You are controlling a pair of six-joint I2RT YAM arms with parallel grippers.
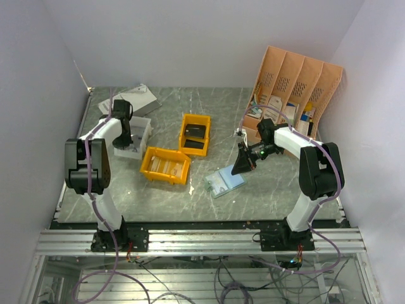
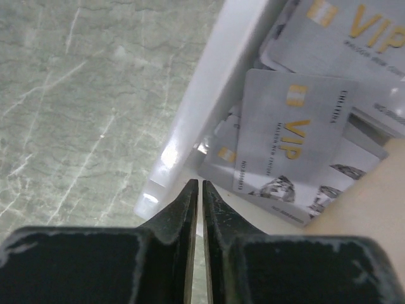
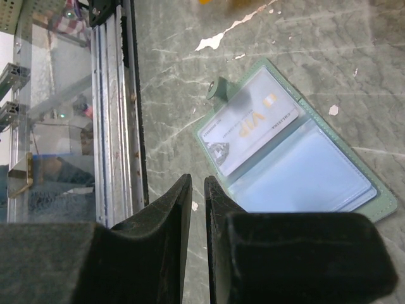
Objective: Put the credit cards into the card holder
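The card holder (image 1: 224, 180), a flat pale-blue piece with a greenish rim, lies front centre on the table. In the right wrist view, a white VIP card (image 3: 250, 123) is in one of its sections; a pale-blue flap (image 3: 310, 171) covers the other. My right gripper (image 1: 243, 168) hovers above the holder's edge, its fingers almost together with nothing visible between them. A white box (image 1: 140, 131) at left holds several silver VIP cards (image 2: 288, 136). At a corner of this box is my left gripper, nearly closed, showing only a sliver of gap and no card between its fingers.
Two orange bins (image 1: 166, 166) (image 1: 195, 134) stand between the white box and the holder, close together. White sheets or a flat case (image 1: 139, 98) lie behind the box. A salmon-coloured rack (image 1: 297, 88) fills the back right. Front left is clear.
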